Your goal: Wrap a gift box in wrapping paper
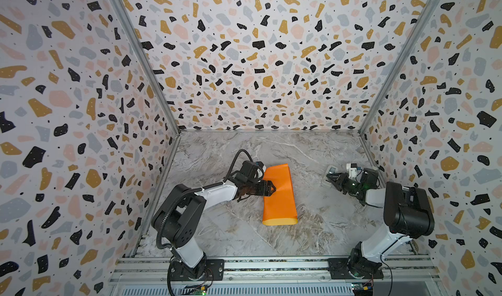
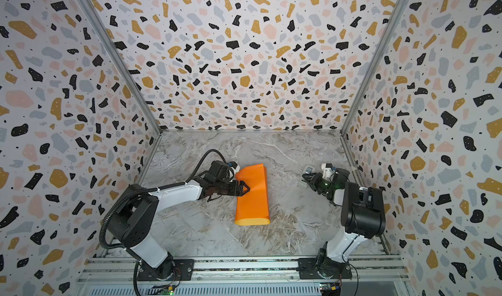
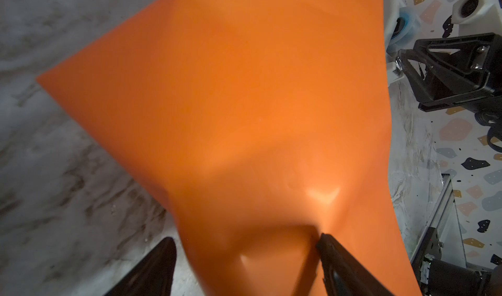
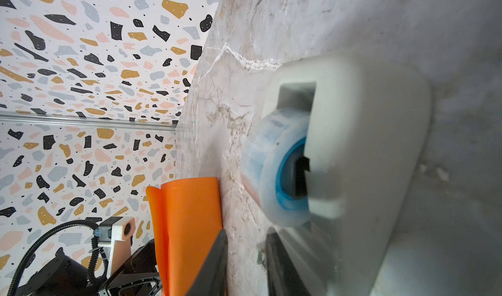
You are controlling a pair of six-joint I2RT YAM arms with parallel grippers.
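Orange wrapping paper [image 1: 282,196], folded over into a long bundle, lies mid-table; any gift box inside is hidden. My left gripper is open over the bundle. One fingertip [image 3: 329,246] presses a dent into the orange sheet, while the other stands beside its edge. A white tape dispenser [image 4: 366,118] with a clear roll [image 4: 272,154] on a blue core rests on the right side of the table. At the dispenser's near end is my right gripper, its fingers a little apart. Whether a strip of tape lies between them I cannot tell.
Bare marble table [image 1: 308,149] separates the paper from the dispenser, and more is free behind both. Patterned walls [image 1: 266,60] close in the back and sides. A metal rail [image 1: 277,262] runs along the front edge.
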